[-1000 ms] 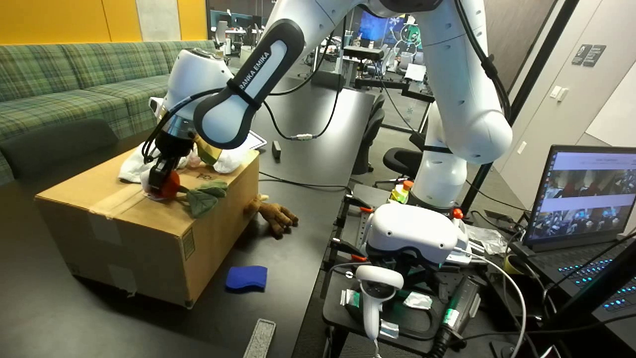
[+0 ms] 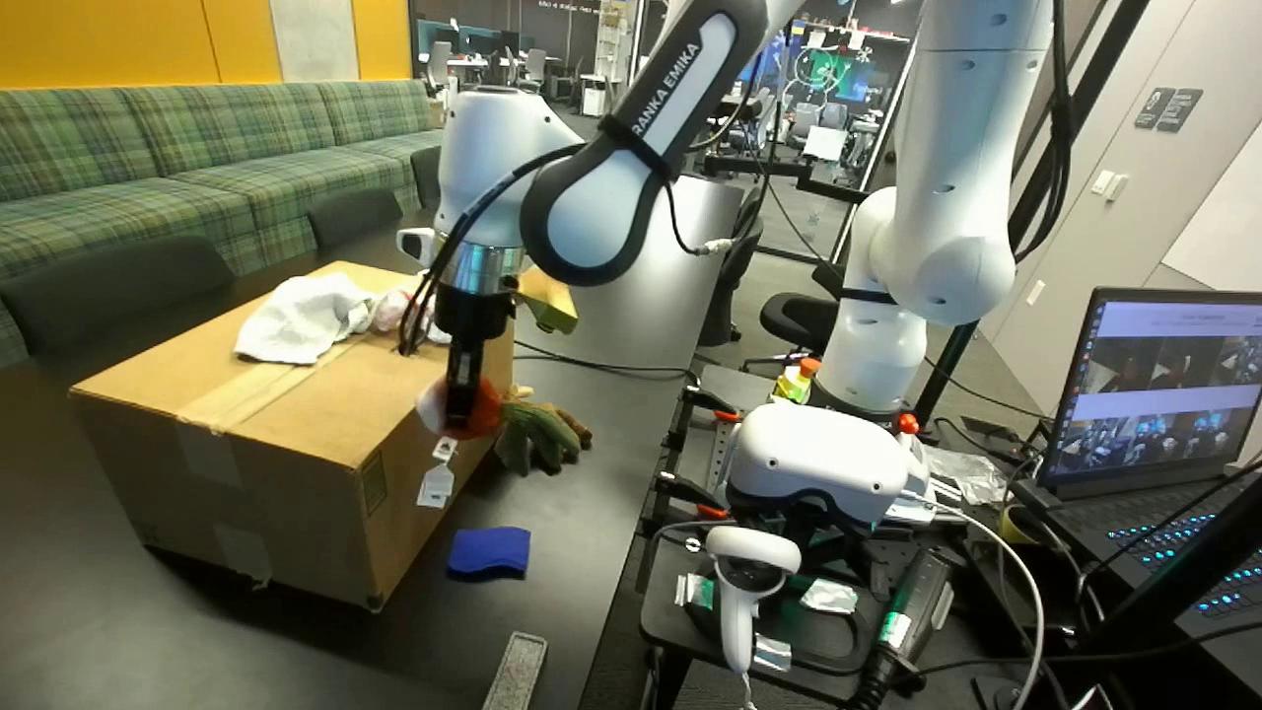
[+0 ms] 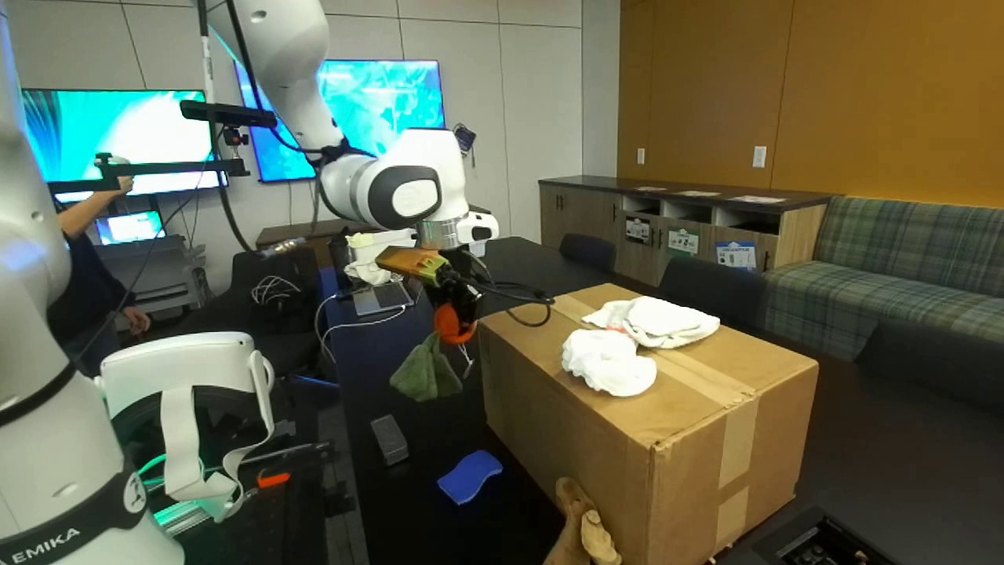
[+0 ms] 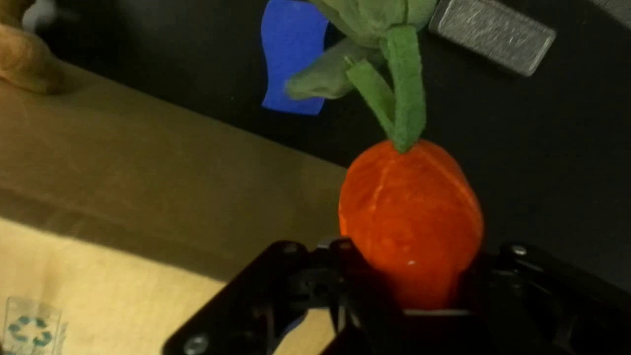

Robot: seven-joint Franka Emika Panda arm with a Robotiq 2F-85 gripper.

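Note:
A red-orange plush toy with a green stem and floppy green leaves is held in my gripper, which is shut on its round body. In exterior view 1 the plush hangs beside the near right side of the cardboard box, its white tag dangling below. From exterior view 2, the red body shows off the box's edge, with the leaves drooping above the dark table. The fingertips partly hide the lower body of the toy in the wrist view.
White cloths lie on top of the box. A blue sponge, a grey eraser-like block and a brown plush rest on the table beside it. Dark tabletop between sponge and block is clear.
My gripper has carried the red plush from above the box top out past its edge, to the right in exterior view 1. The box, sponge and block stay where they were.

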